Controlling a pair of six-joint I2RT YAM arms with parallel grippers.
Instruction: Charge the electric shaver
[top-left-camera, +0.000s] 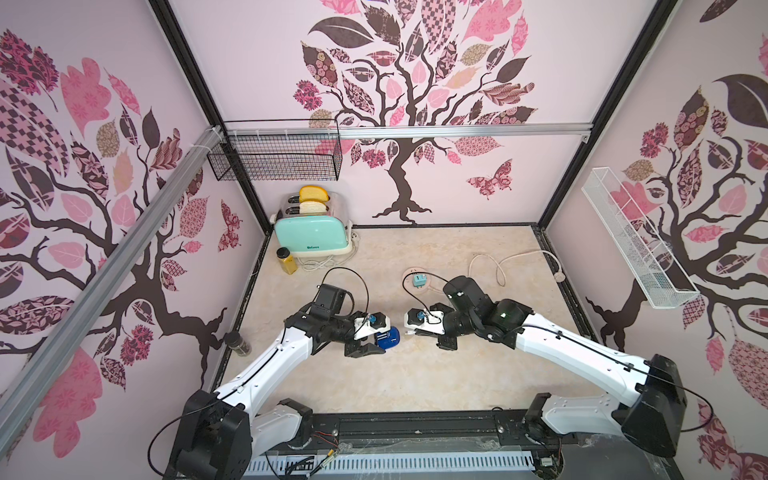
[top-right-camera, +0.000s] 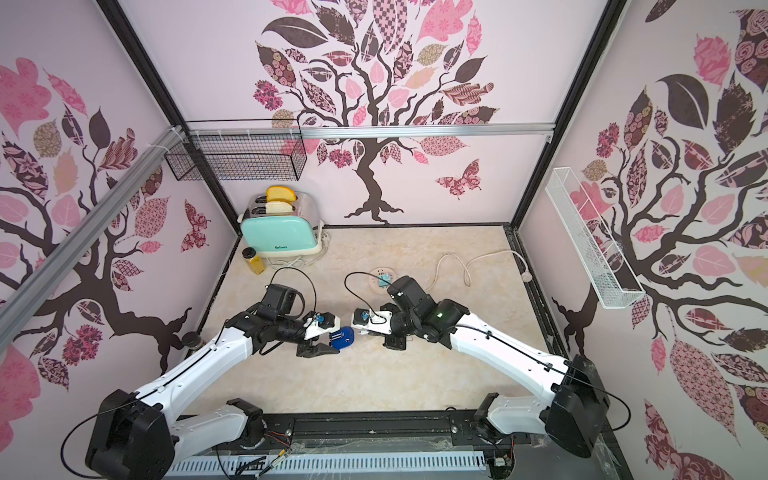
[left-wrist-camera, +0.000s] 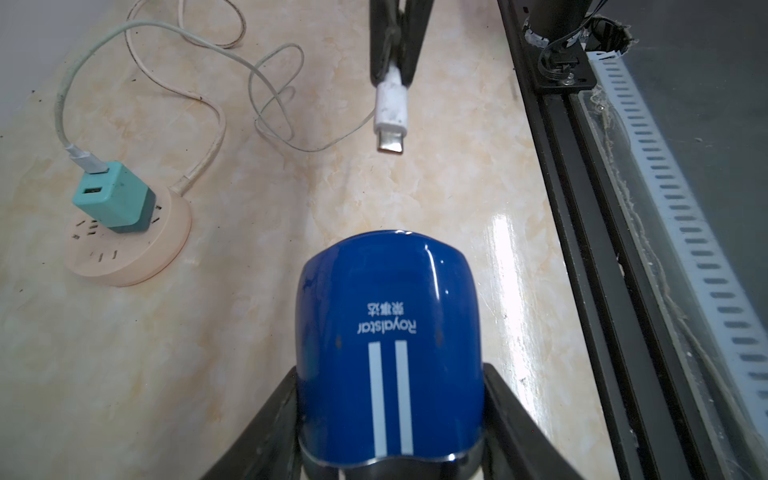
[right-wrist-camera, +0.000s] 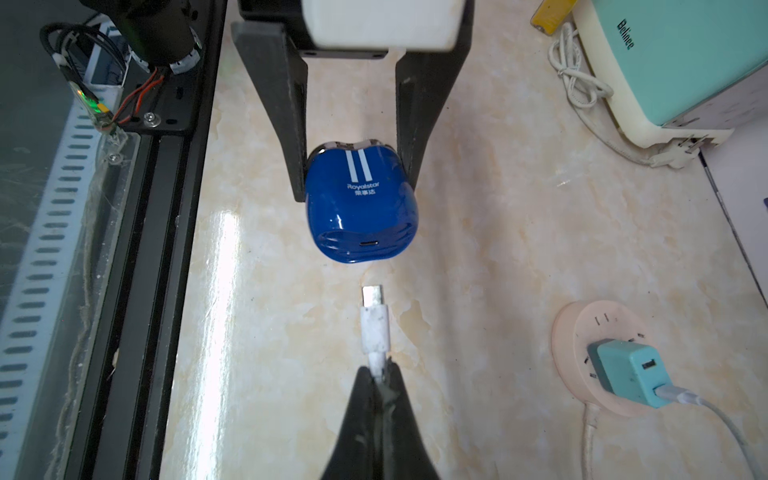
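Observation:
The blue shaver (left-wrist-camera: 389, 336) is gripped at its sides by my left gripper, its charging port facing the right gripper. In the right wrist view its lower end shows a small slot. My right gripper is shut on the white cable plug (right-wrist-camera: 373, 324), whose metal tip points at the shaver's port across a short gap. The plug tip and shaver do not touch. From the plug, the cable runs to a teal charger (left-wrist-camera: 116, 196), seated in the round pink power strip (left-wrist-camera: 132, 264).
The teal toaster (top-left-camera: 312, 233) stands at the back left beside a yellow bottle (top-left-camera: 286, 260). A dark-lidded jar (top-left-camera: 237, 344) is at the left edge. Pale cords lie across the table's back right. The front middle of the table is clear.

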